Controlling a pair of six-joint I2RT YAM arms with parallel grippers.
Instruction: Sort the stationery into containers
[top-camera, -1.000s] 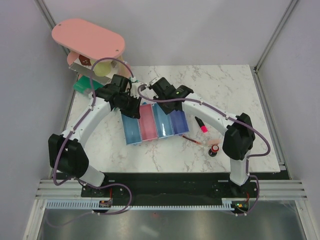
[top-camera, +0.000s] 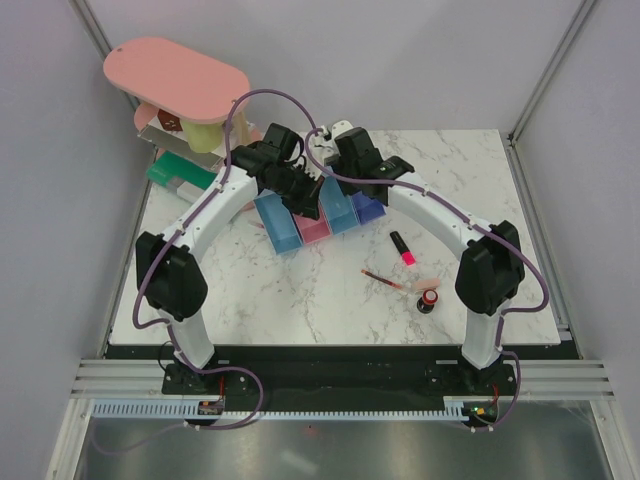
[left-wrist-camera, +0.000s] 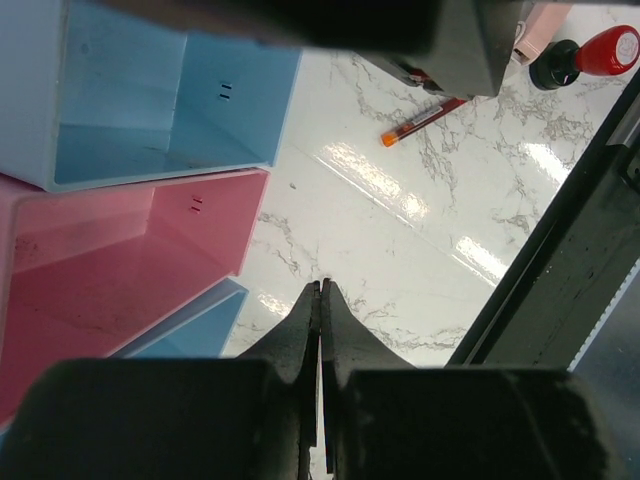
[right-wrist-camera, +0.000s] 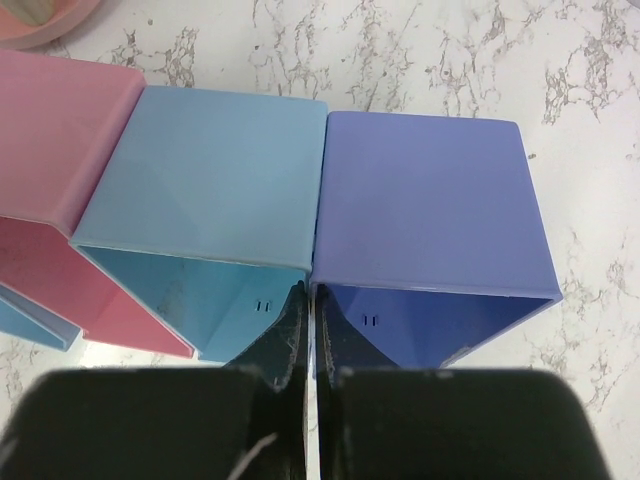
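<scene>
A row of joined bins fills the table's back middle: light blue (top-camera: 278, 224), pink (top-camera: 313, 228), light blue (top-camera: 341, 210) and purple (top-camera: 369, 209). My right gripper is shut on the thin wall where the light blue bin (right-wrist-camera: 205, 175) and purple bin (right-wrist-camera: 430, 200) meet. Shut and empty, my left gripper hangs beside the pink bin (left-wrist-camera: 110, 250). In front of the bins lie a black marker with a pink end (top-camera: 402, 248), a slim red pen (top-camera: 380, 277), a pinkish block (top-camera: 426, 284) and a red-capped dark bottle (top-camera: 427, 301).
A tiered stand with a pink top (top-camera: 175, 75) occupies the back left, a green box (top-camera: 180, 172) under it. Bare tabletop (top-camera: 455, 160) stretches across the back right, and the front left is clear too. Both forearms cross over the bins closely.
The bin row has shifted back and right and turned askew, moving along with my right gripper. Both arms have travelled back and to the right. The loose stationery stays in place.
</scene>
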